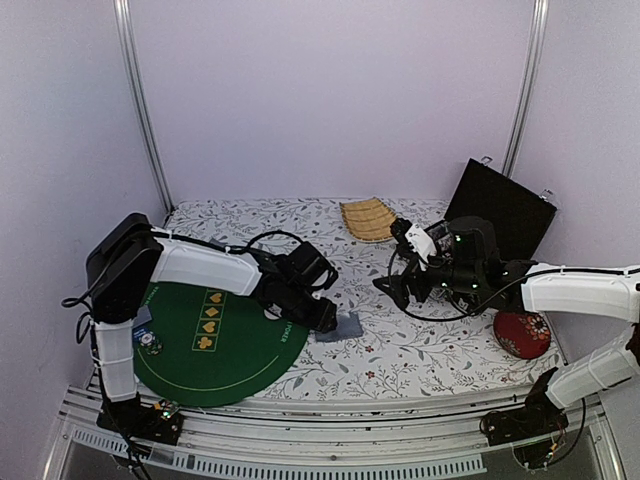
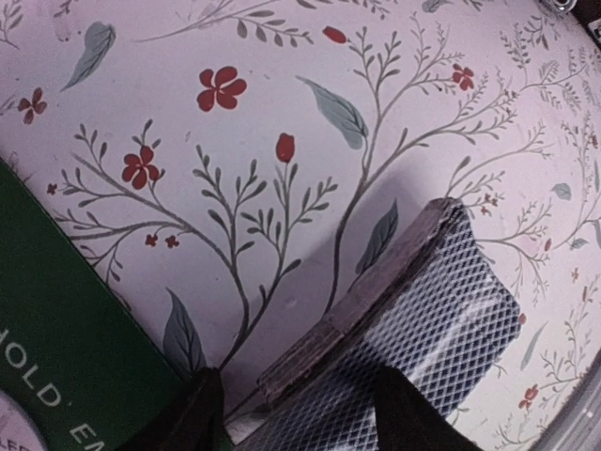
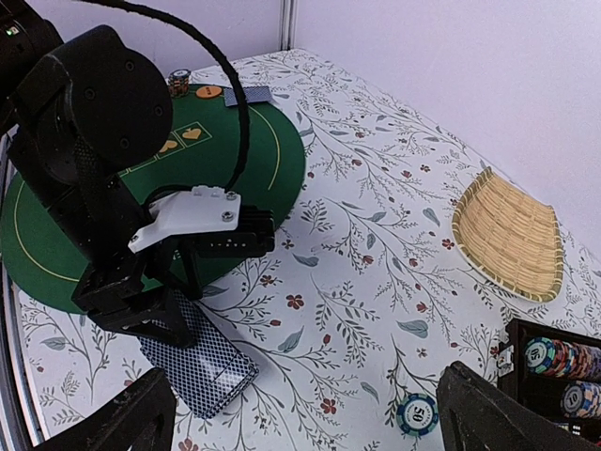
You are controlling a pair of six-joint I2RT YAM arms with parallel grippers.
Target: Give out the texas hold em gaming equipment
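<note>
A deck of cards with blue patterned backs (image 1: pixel 345 326) lies on the flowered cloth just right of the green poker mat (image 1: pixel 240 365). My left gripper (image 1: pixel 325 318) is down at the deck's left end. In the left wrist view, dark fingers (image 2: pixel 191 418) stand apart, with part of the deck (image 2: pixel 441 319) between and beyond them; whether they touch it is unclear. The right wrist view shows the deck (image 3: pixel 202 371) partly covered by that gripper. Away to the right, my right gripper (image 1: pixel 388 292) hovers open and empty above the cloth.
A chip case (image 3: pixel 549 376) with its dark lid (image 1: pixel 497 210) raised stands at the right, a loose chip (image 3: pixel 417 414) near it. A wicker tray (image 1: pixel 368 220) lies at the back, a red round object (image 1: pixel 521 333) at the right. Chips (image 1: pixel 149 343) sit on the mat's left edge.
</note>
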